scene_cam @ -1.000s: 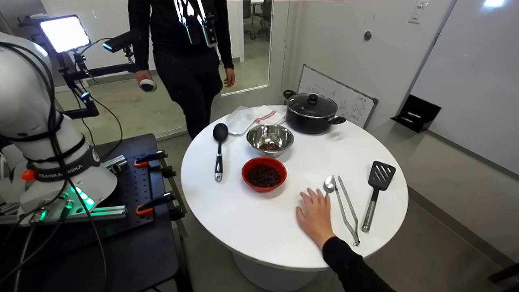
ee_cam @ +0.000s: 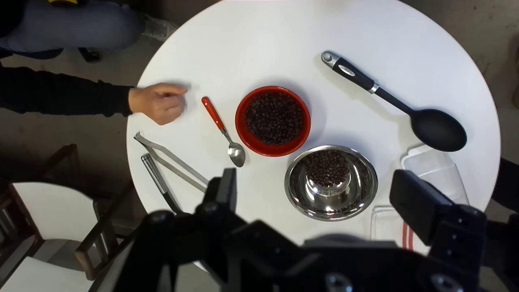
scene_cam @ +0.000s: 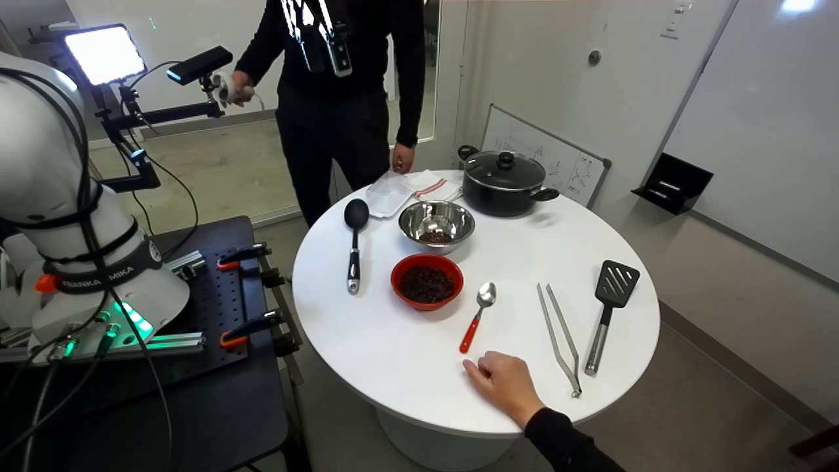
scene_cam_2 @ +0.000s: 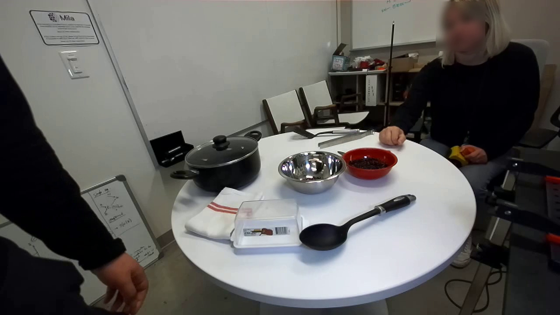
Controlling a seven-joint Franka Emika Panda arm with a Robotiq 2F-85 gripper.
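Note:
My gripper is open high above the round white table, its black fingers (ee_cam: 226,190) wide apart with nothing held. Below, the red bowl (ee_cam: 244,134) is filled with dark beans. A steel bowl (ee_cam: 357,197) beside it holds a smaller heap of beans on its bottom. The red-handled spoon (ee_cam: 214,116) lies on bare table next to the red bowl. A black serving spoon (ee_cam: 438,129) lies on the other side of the bowls. One exterior view shows the gripper's fingers at the top edge; the arm's base (scene_cam: 118,271) appears at the left.
A person's hand (scene_cam: 503,381) rests near the spoon. Metal tongs (scene_cam: 560,342) and a slotted spatula (scene_cam: 615,287) lie along one side. A lidded black pot (scene_cam_2: 223,165), a striped towel (scene_cam_2: 215,212) and a clear plastic box (scene_cam_2: 267,225) stand opposite. Another person stands beside the table.
The red-handled spoon has moved from beside the tongs to nearer the red bowl. The seated person's hand has drawn back toward the table edge. The standing person has come closer, one arm raised.

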